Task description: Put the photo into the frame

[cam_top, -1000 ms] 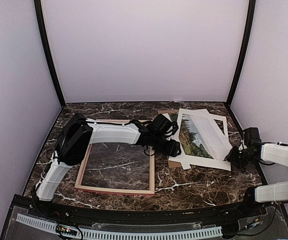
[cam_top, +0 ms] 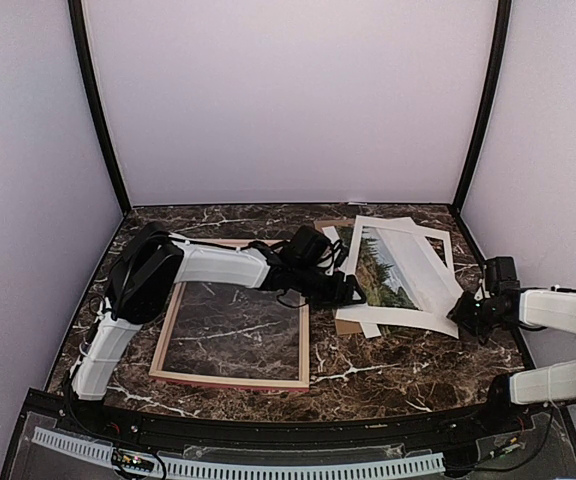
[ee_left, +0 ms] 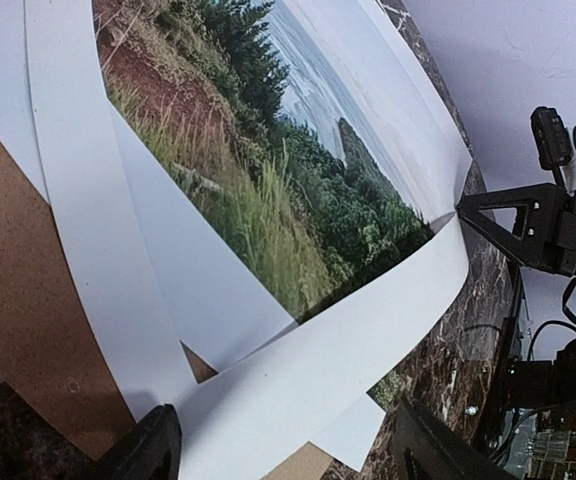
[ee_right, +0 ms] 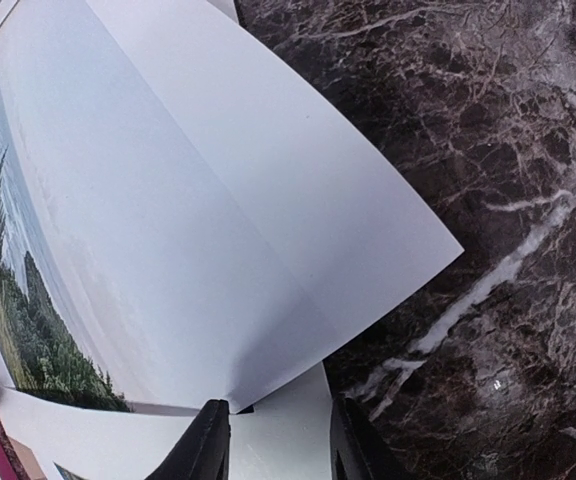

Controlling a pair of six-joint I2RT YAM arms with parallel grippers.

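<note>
The landscape photo (cam_top: 379,272) lies at the right of the table, partly under a white mat (cam_top: 408,318). In the left wrist view, the mat's near strip (ee_left: 318,350) bows, with its left end running between my left gripper's parted fingers. My left gripper (cam_top: 353,292) stands open at that corner. At the mat's right corner my right gripper (cam_top: 460,316) is shut on the mat, its tips meeting the edge in the left wrist view. A pale sheet corner (ee_right: 408,250) sticks out past the mat. The empty wooden frame (cam_top: 306,350) lies to the left.
Brown backing board (ee_left: 28,290) and a white sheet (ee_left: 353,430) show beneath the mat. My left arm (cam_top: 218,264) reaches across the wooden frame. Bare dark marble (cam_top: 388,375) lies in front of the stack.
The mat's near strip lay straight and now bows, with more of the photo showing below it. My left gripper has shifted slightly away from the front edge; the right arm has hardly moved.
</note>
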